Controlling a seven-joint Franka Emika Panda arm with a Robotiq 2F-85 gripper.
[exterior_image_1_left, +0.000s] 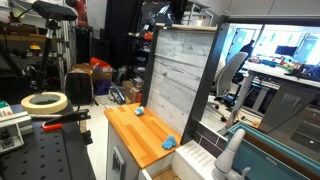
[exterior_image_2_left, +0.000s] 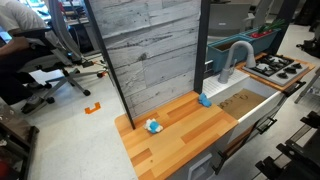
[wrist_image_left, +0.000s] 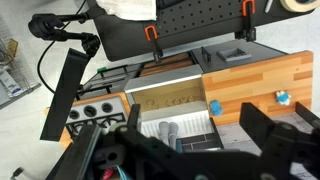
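In the wrist view my gripper is open, its dark fingers wide apart at the bottom with nothing seen between them. It is high above a toy kitchen, looking down on the wooden counter (wrist_image_left: 250, 80). A blue object (exterior_image_2_left: 204, 100) lies on the counter near the basin. Farther along, a blue and white object (exterior_image_2_left: 153, 126) sits near the counter's end; in the wrist view the blue object (wrist_image_left: 216, 107) and the blue and white object (wrist_image_left: 283, 98) are both clear of the fingers. The basin (exterior_image_2_left: 222, 119) has a brown bottom and looks empty.
A grey faucet (exterior_image_2_left: 236, 55) rises behind the basin. The stove top (exterior_image_2_left: 280, 68) is beyond it. A white plank backsplash (exterior_image_2_left: 165, 60) stands behind the counter. A small orange piece (exterior_image_2_left: 92, 108) lies on the floor. Much of the counter is bare.
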